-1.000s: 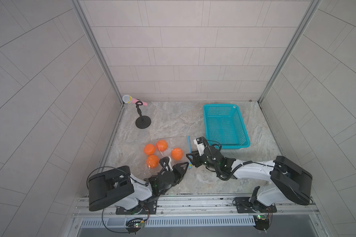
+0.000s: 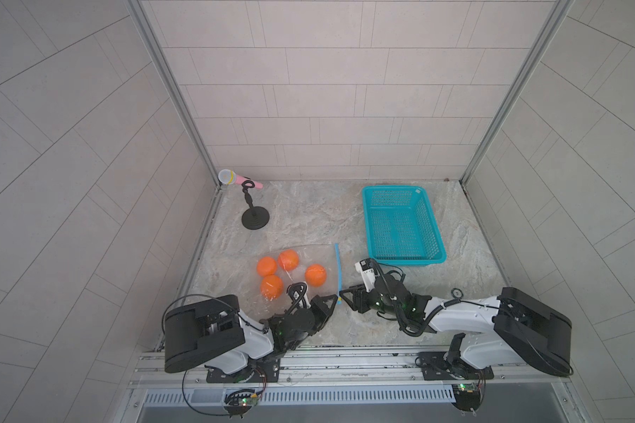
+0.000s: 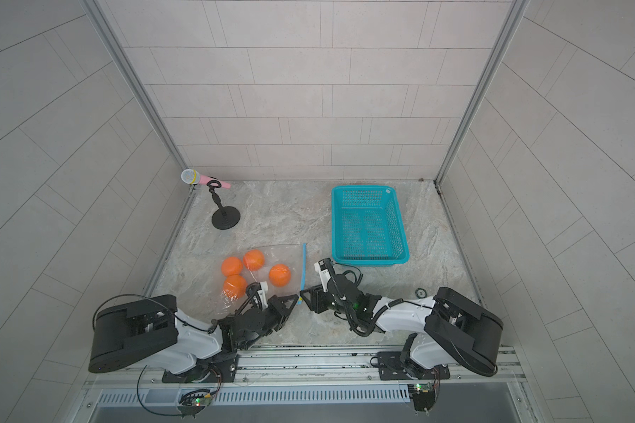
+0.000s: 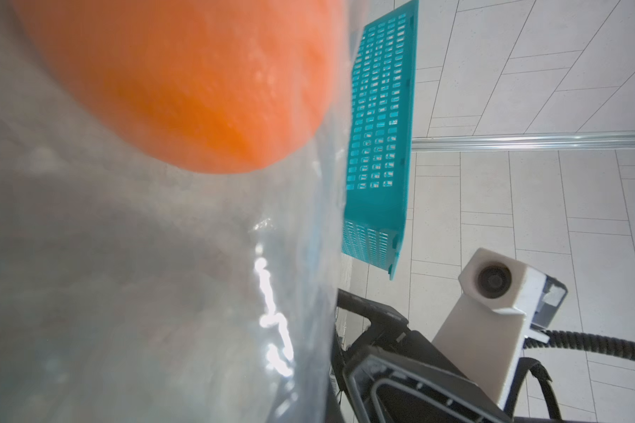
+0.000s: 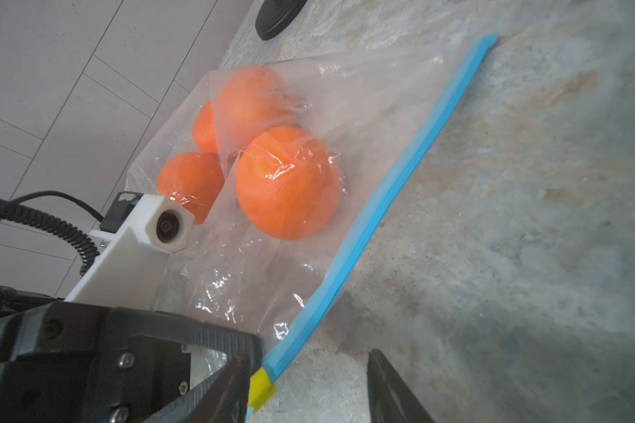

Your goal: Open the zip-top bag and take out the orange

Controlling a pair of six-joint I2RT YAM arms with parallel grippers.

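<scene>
A clear bag with several orange balls (image 5: 287, 182) inside lies flat on the table, its blue zip strip (image 5: 395, 176) running along the right side. The yellow slider (image 5: 261, 389) sits at the strip's near end. My left gripper (image 2: 334, 299) is shut at that near corner; whether bag film lies between its fingertips cannot be made out. Facing it from the right, my right gripper stands open, the slider close to one of its ribbed fingers (image 5: 234, 391). In the left wrist view, film and one large orange (image 4: 211, 84) fill the left side and hide my left fingers.
An empty teal basket (image 2: 441, 246) stands behind my right arm. At the back left are a black stand (image 2: 254, 217) and a pink-and-white object (image 2: 227, 176). Both grippers are very close together. Bare table lies between stand and basket.
My right gripper has shifted toward the front edge and slightly right, down along the zip strip. My left gripper has edged slightly right and frontward. The oranges look nearly unmoved.
</scene>
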